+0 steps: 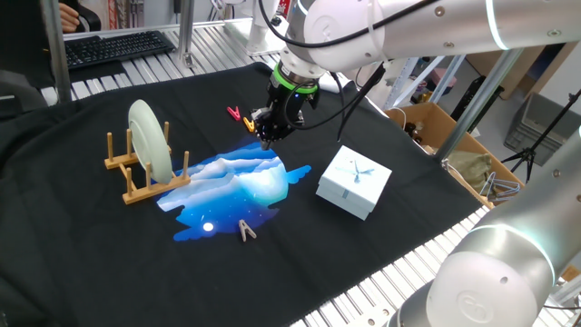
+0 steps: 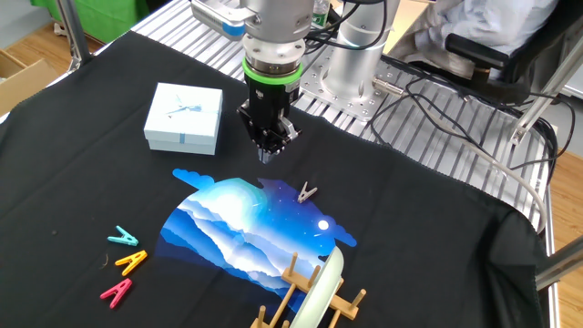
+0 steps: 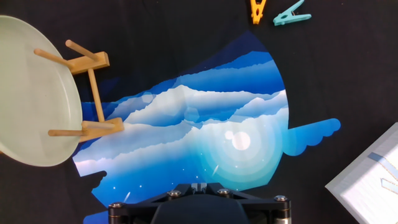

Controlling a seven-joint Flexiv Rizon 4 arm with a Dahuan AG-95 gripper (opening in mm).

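My gripper (image 2: 265, 157) hangs above the cloth, pointing down, between the white box and the blue picture. Its two fingertips meet at the bottom of the wrist view, so the gripper looks shut, and nothing shows between them. A pale green plate (image 1: 150, 141) stands on edge in a wooden rack (image 1: 156, 190). The blue mountain-and-moon picture (image 3: 186, 134) lies flat beside that rack. The white box (image 1: 355, 182), closed, has a light blue ribbon on its lid. A grey clothespin (image 2: 306, 192) rests at the picture's edge.
Teal (image 2: 123, 237), yellow (image 2: 132, 262) and pink (image 2: 116, 292) clothespins lie on the black cloth (image 2: 73, 173) past the picture's side. Open cloth surrounds these things. A keyboard (image 1: 118, 50) sits beyond the cloth, on the metal slats.
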